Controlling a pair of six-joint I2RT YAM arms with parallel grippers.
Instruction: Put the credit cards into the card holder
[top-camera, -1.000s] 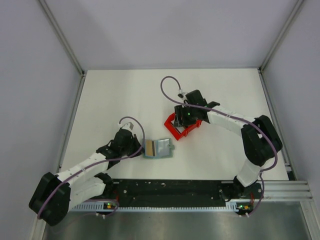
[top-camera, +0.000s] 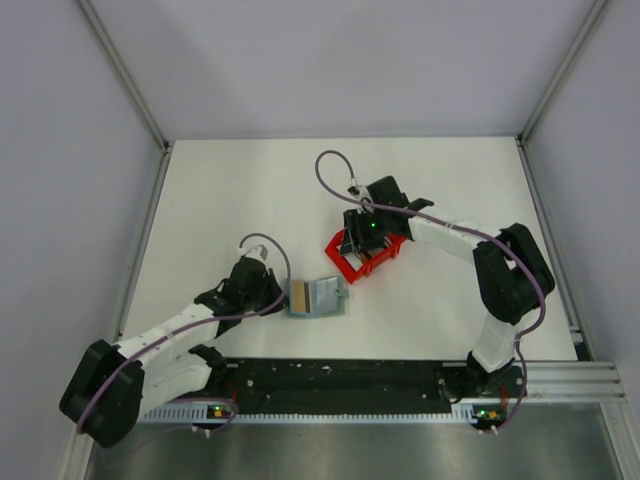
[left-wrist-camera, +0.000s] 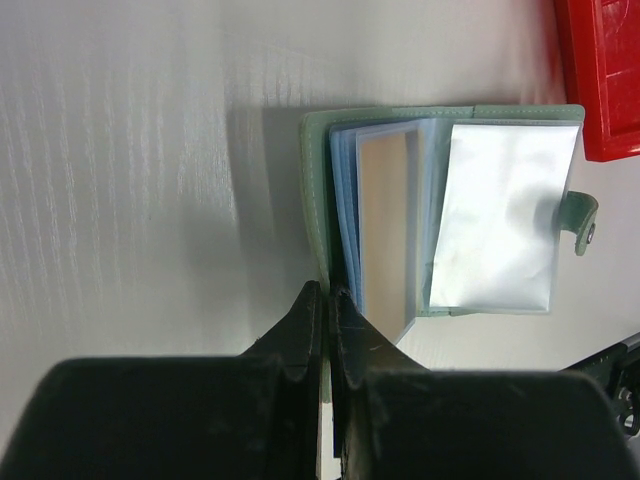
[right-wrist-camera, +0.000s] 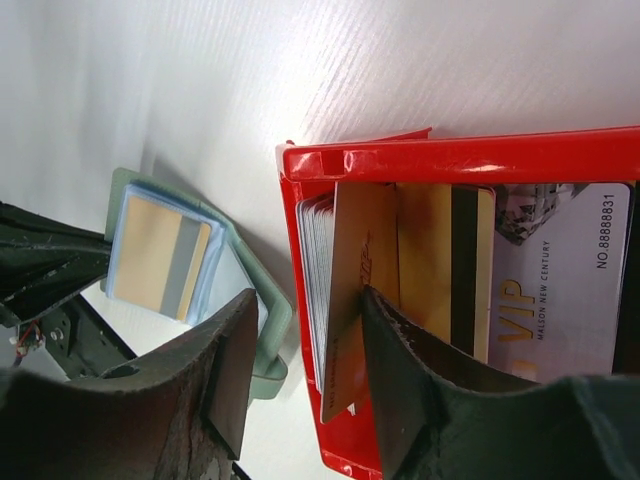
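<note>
The grey-green card holder (top-camera: 316, 314) lies open on the table, with a tan-and-dark card (right-wrist-camera: 145, 252) in its clear sleeves. My left gripper is shut on the holder's left edge, which runs in between the fingertips. Credit cards lie in a red tray (right-wrist-camera: 455, 160): a gold card (right-wrist-camera: 352, 290) leans up at the tray's left side, next to a stack of pale card edges (right-wrist-camera: 318, 270). My right gripper is part open around that side. Its right fingertip is at the gold card's right face; its left one is outside the tray wall.
A black-striped gold card (right-wrist-camera: 475, 265) and a grey VIP card (right-wrist-camera: 562, 285) lie further right in the tray. The holder's clasp strap (left-wrist-camera: 578, 220) points towards the tray. White table (top-camera: 240, 185) is clear at the back left and front right.
My right gripper has shifted slightly left over the red tray. The tray has edged a little to the left too. The left arm and the holder look unmoved.
</note>
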